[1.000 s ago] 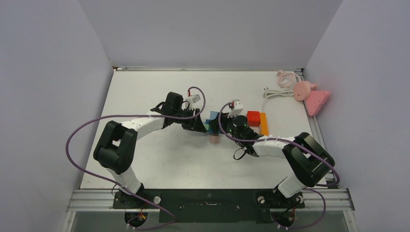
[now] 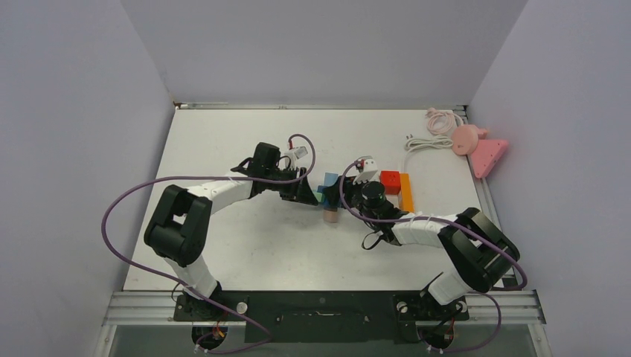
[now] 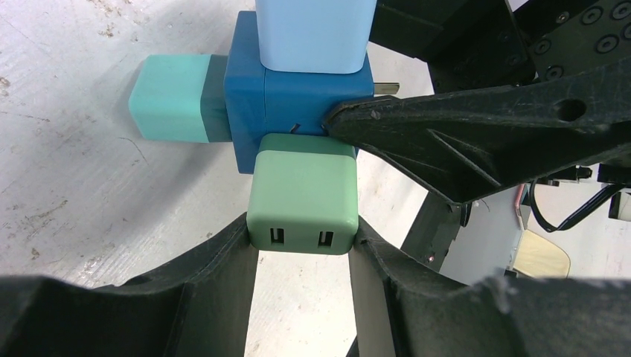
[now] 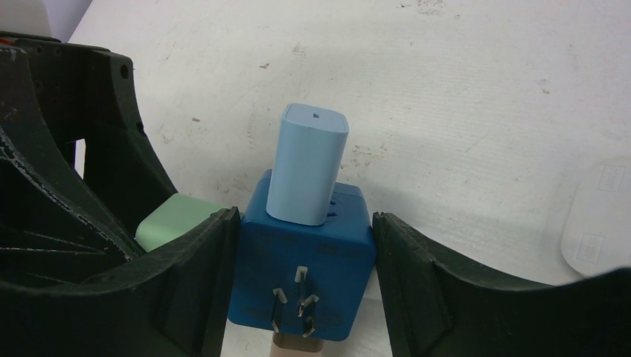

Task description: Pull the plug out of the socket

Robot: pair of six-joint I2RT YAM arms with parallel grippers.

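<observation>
A dark blue socket block (image 4: 301, 260) with prongs on its side carries several small plugs: a light blue one (image 4: 305, 163) on top, a green one (image 3: 302, 186), a teal one (image 3: 167, 97) and a pinkish one (image 4: 296, 349). My left gripper is shut on the green plug, which sits against the blue block. My right gripper is shut on the blue block, from the other side. Both hold their pieces at the middle of the table in the top view.
Red (image 2: 389, 181) and orange (image 2: 405, 193) blocks lie right of the right gripper. Pink and white cables with a pink triangular piece (image 2: 487, 155) are at the back right. The left and back of the table (image 2: 223, 134) are otherwise clear.
The right arm has shifted very slightly toward the front and right since about a second ago. The left arm is nearly unchanged.
</observation>
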